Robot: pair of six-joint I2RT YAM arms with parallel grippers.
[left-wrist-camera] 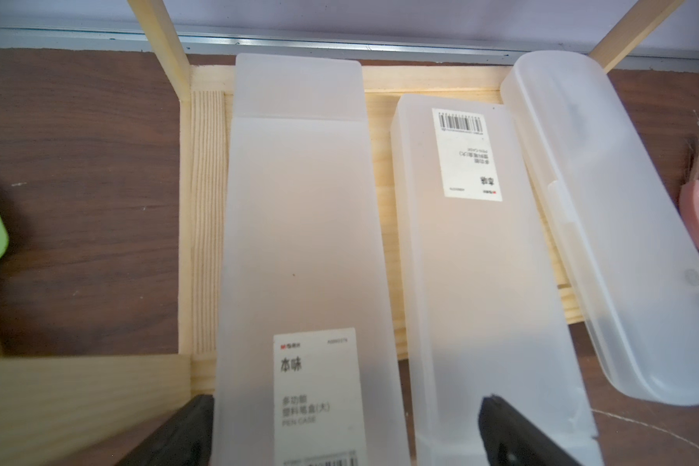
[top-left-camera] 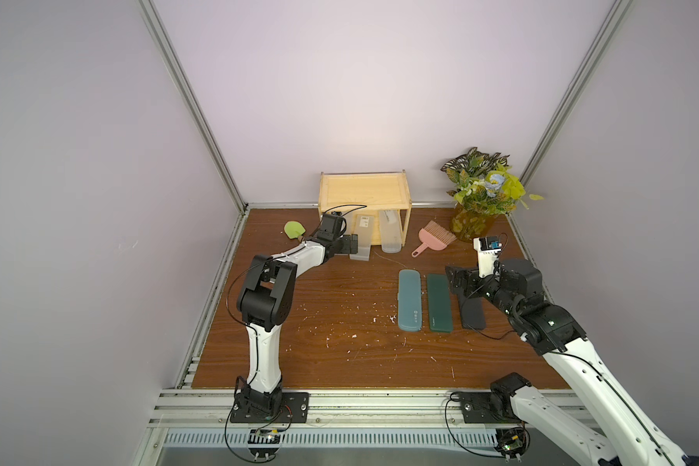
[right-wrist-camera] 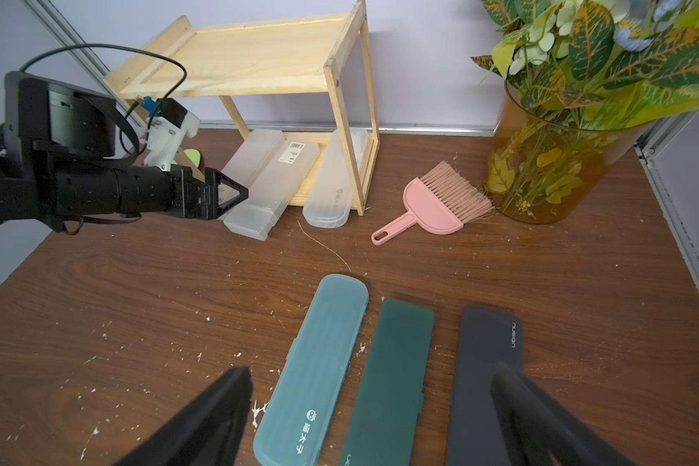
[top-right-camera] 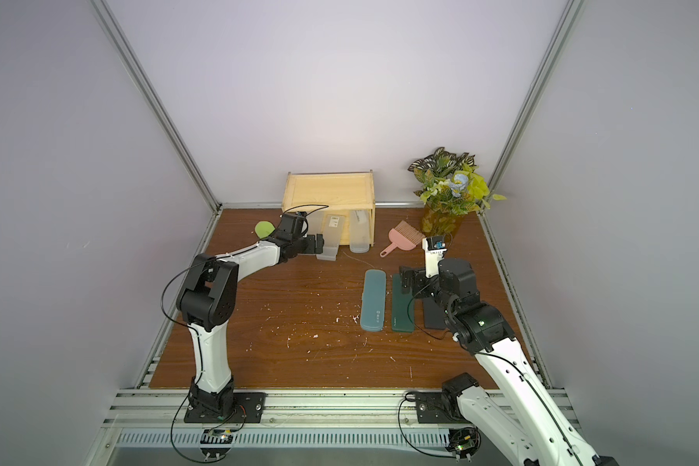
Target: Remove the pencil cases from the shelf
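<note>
Three translucent white pencil cases lie side by side on the lower board of the wooden shelf (top-left-camera: 363,186): left case (left-wrist-camera: 299,217), middle case (left-wrist-camera: 481,272), right case (left-wrist-camera: 613,225). My left gripper stands open at the front end of the left case, fingertips either side of it. My right gripper is open above three coloured cases on the table: light blue (right-wrist-camera: 310,369), dark green (right-wrist-camera: 388,372) and dark grey (right-wrist-camera: 481,372).
A flower vase (right-wrist-camera: 551,171) stands back right, a pink brush (right-wrist-camera: 431,206) beside the shelf, a green object (top-left-camera: 293,229) left of it. The front left table is clear.
</note>
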